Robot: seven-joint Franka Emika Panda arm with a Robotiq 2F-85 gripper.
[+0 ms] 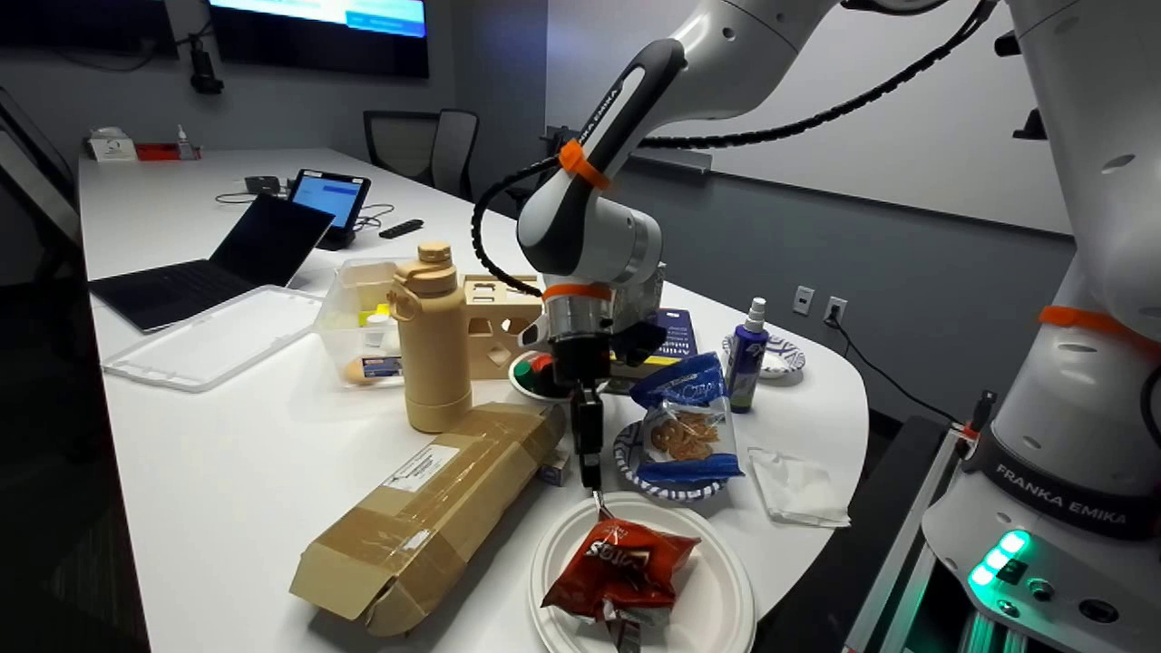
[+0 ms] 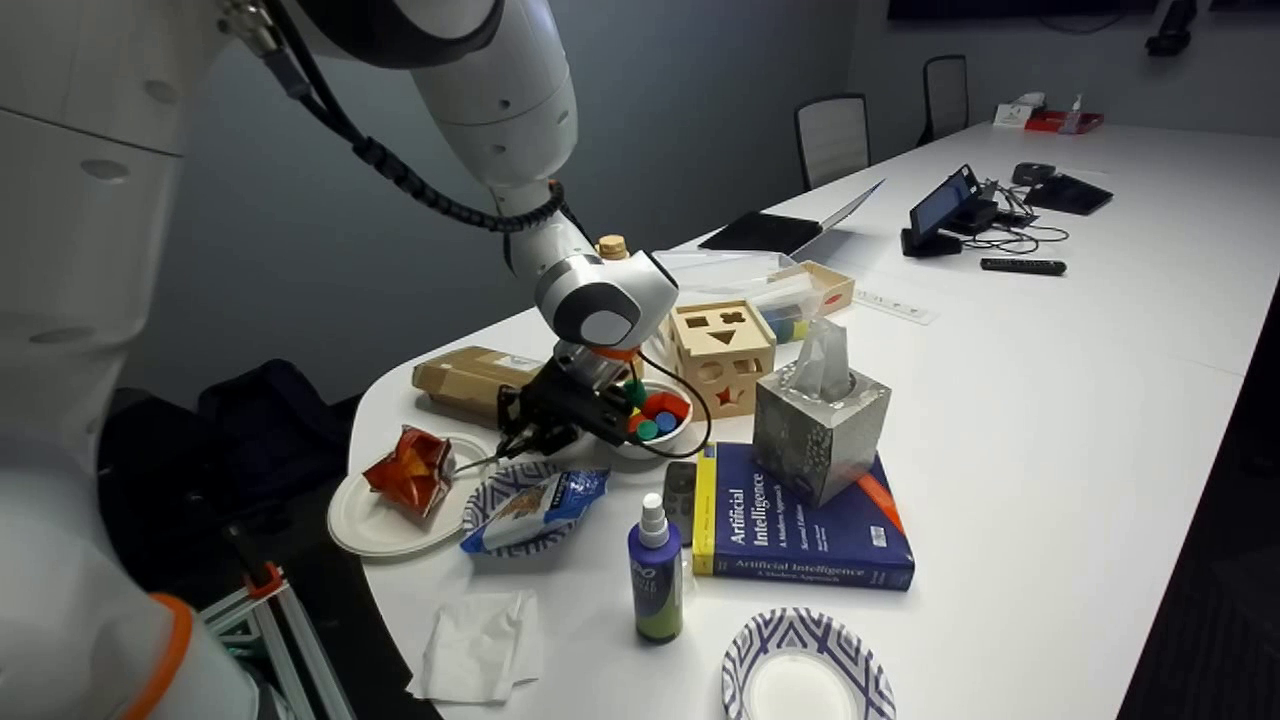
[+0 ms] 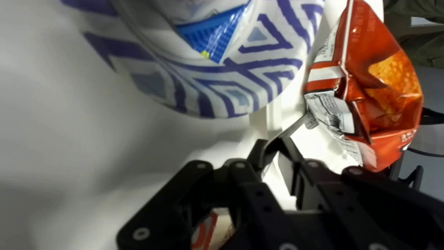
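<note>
In the wrist view my gripper is shut on the end of a shiny metal utensil handle [image 3: 293,128]. From my fingers the handle runs up to the right and goes under a red chip bag [image 3: 374,100], so the utensil's far end is hidden. The bag rests on a round white plate [image 1: 550,555] near the table's front end. In exterior view 1 my gripper points down over the back rim of that plate, and the bag lies just in front of it.
A patterned plate [image 3: 233,89] bearing a blue snack bag [image 1: 687,419] sits close beside the gripper. On the other side lies a long cardboard box [image 1: 435,522]. Behind stand a tan bottle [image 1: 435,348], a bowl of blocks [image 2: 660,414] and a spray bottle [image 2: 655,570].
</note>
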